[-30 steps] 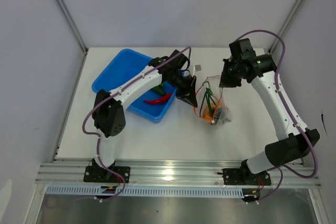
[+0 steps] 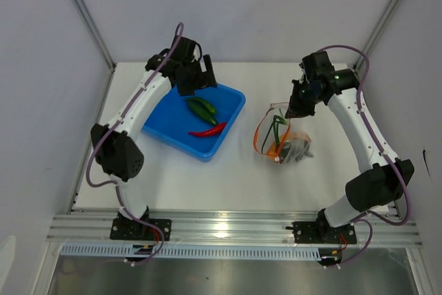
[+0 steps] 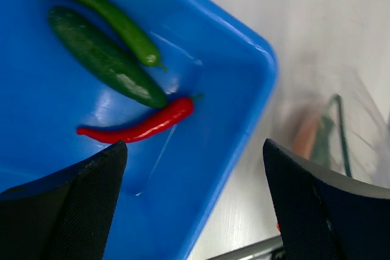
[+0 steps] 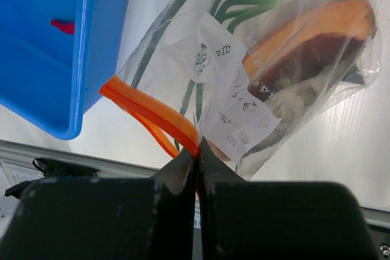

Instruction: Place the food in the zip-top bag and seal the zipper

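Note:
My left gripper [image 2: 200,77] hangs open over the blue tray [image 2: 228,136]. In the tray lie a cucumber [image 3: 103,59], a green chili [image 3: 122,22] and a red chili [image 3: 146,123]. To the right, the clear zip top bag [image 2: 290,139] with orange trim [image 4: 149,111] holds an orange-and-dark item [image 4: 304,35], not clearly identifiable. My right gripper [image 2: 297,105] is shut on the bag's rim, holding it upright.
The pale table [image 2: 173,191] is bare in front of the tray and bag. A metal rail [image 2: 207,215] runs along the front edge.
My left gripper has moved from the bag's mouth back and left, over the tray. The bag and right arm have shifted only slightly.

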